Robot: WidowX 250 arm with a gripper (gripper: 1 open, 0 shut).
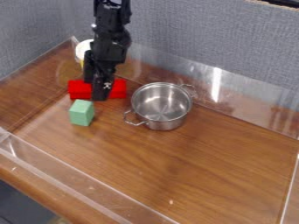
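Note:
My black gripper (pixel 100 82) hangs down from the top of the camera view, over a red block (pixel 117 88) lying on the wooden surface, its fingers open around or just over the block; whether they touch it I cannot tell. A green block (pixel 82 113) stands just in front of the red one. A steel pot (pixel 163 107) with two handles sits to the right.
A white object (pixel 83 48) is partly hidden behind the arm at the back. Grey walls and a clear panel edge bound the back and left. The wooden surface (pixel 193 175) is otherwise clear at the front and right.

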